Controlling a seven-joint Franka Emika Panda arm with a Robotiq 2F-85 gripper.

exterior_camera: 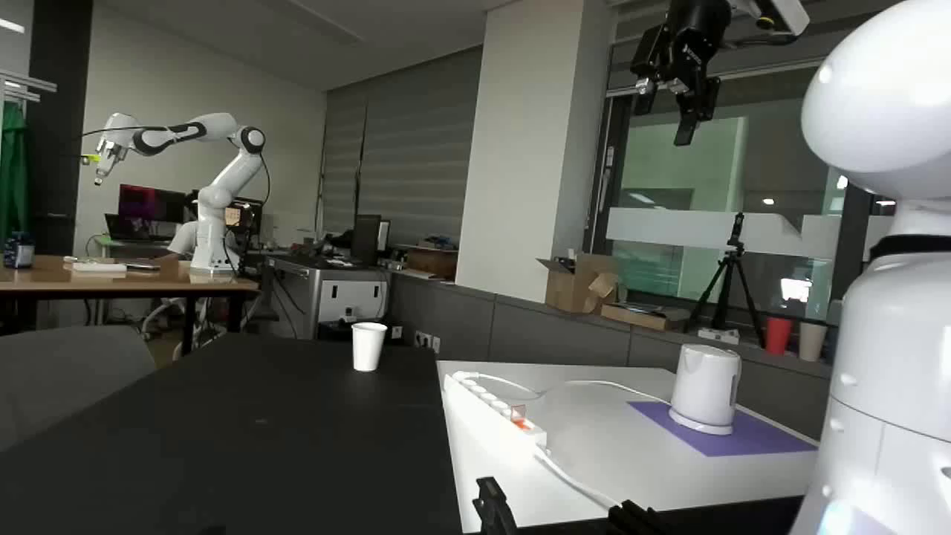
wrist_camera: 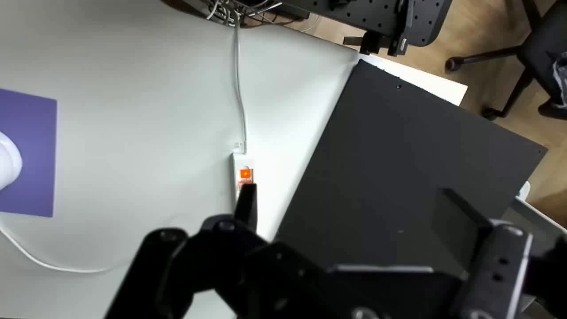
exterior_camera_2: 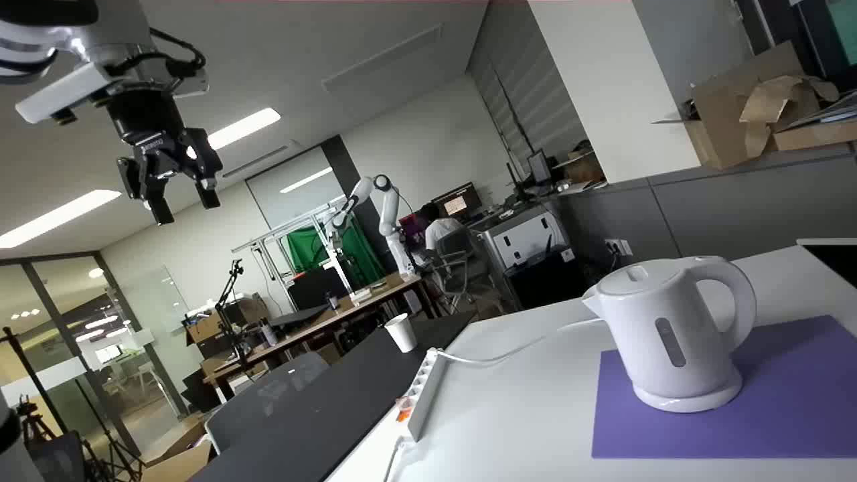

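My gripper [exterior_camera: 661, 122] hangs high above the tables, open and empty. In the second exterior view the gripper [exterior_camera_2: 186, 210] shows its two fingers apart, well above every object. A white kettle [exterior_camera_2: 667, 337] stands upright on a purple mat [exterior_camera_2: 795, 402]; only its edge enters the wrist view at far left. On the white table, a power strip [exterior_camera_2: 422, 393] with an orange-lit switch [wrist_camera: 245, 173] lies near the black board. Part of the strip is hidden behind my finger in the wrist view. Upright on the black surface stands a white paper cup [exterior_camera: 367, 346].
The black board [wrist_camera: 404, 159] is largely bare. A white cord [exterior_camera: 579, 383] runs between strip and kettle across the white table. Red and beige cups [exterior_camera: 778, 335] and a cardboard box [exterior_camera: 575, 281] sit on the ledge behind. Another white arm [exterior_camera: 214, 214] stands far off.
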